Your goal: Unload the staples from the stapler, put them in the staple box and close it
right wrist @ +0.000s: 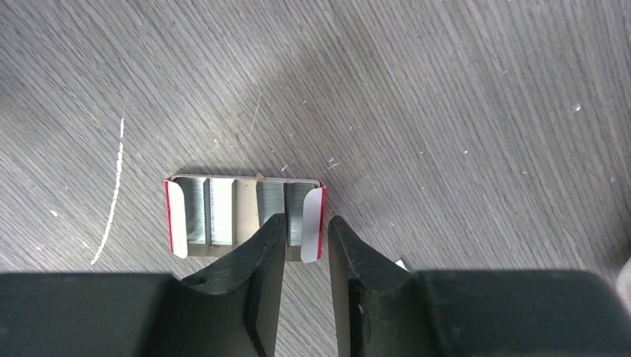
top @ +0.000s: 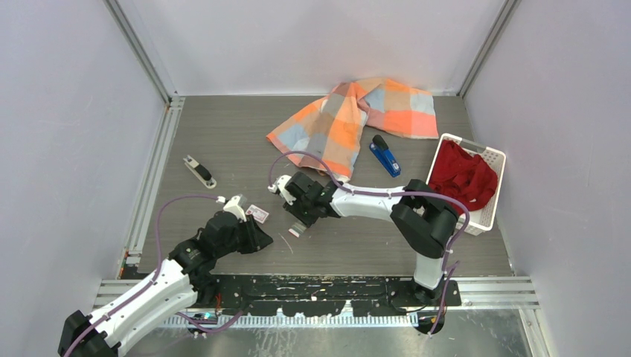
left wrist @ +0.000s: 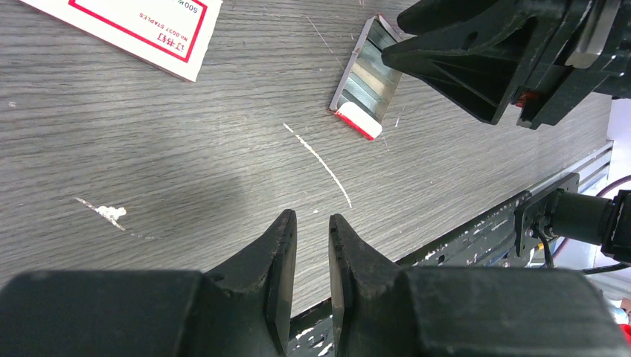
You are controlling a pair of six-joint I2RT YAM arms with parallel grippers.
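Observation:
An open staple box (right wrist: 222, 212), with several divided rows of staples and red-edged end flaps, lies on the table beneath my right gripper, whose fingertips are at its right part and close together; whether they grip a divider or staples is unclear. My left gripper is shut over bare table, left of the box, nothing visible between its fingers. A white-and-red box lid (top: 257, 213) lies beside it. A white stapler (top: 199, 172) lies at the left, a blue stapler (top: 385, 156) at the right rear.
A checked cloth (top: 338, 126) lies at the back. A white basket (top: 487, 223) with red fabric stands at the right. Bare table surrounds the white stapler; the front edge has a black rail (top: 312, 290).

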